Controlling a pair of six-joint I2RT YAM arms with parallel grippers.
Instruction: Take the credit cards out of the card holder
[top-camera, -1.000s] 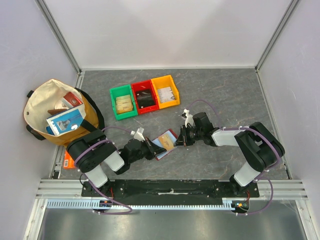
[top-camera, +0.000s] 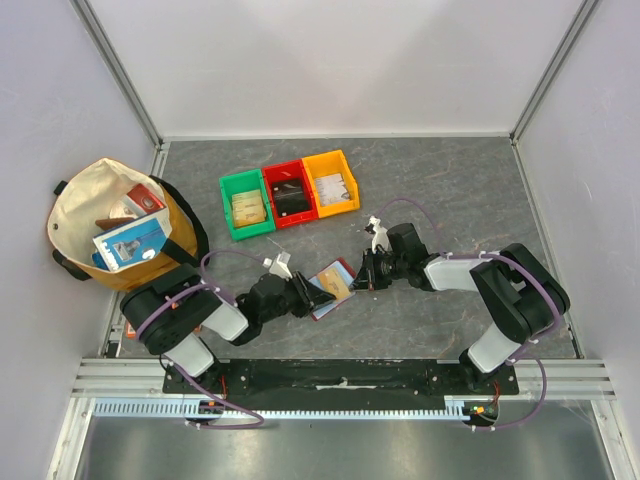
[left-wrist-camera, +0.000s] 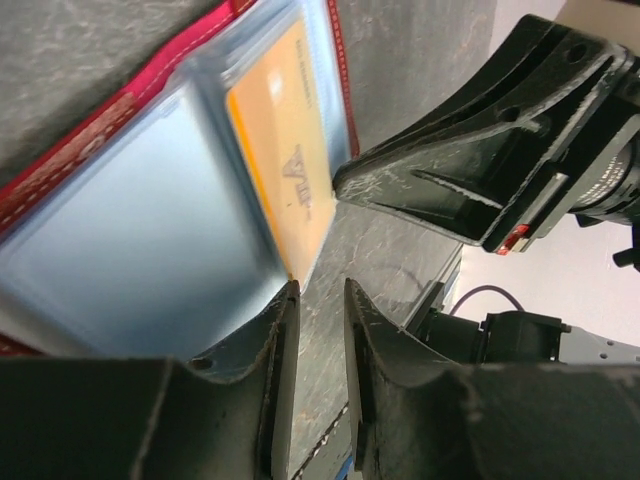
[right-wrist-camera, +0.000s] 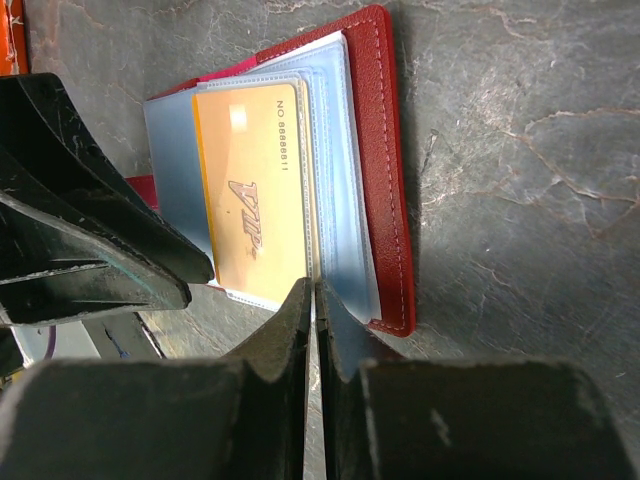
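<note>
An open card holder with a red cover and clear sleeves lies on the grey table. One sleeve holds a yellow-orange card, also seen in the left wrist view as a card with an orange edge. At that sleeve's edge my right gripper is shut, pinching what seems to be the clear plastic beside the card. My left gripper stands part open, its fingers apart with a narrow gap. One left fingertip is close to the card's lower corner; whether it touches cannot be told.
Green, red and yellow bins stand behind the holder, each with things inside. A cloth bag with boxes is at the left. The table to the right is clear.
My left arm has shifted slightly, covering more of an orange item at the left, and its gripper looks a little wider. The right gripper has stayed at the sleeve edge.
</note>
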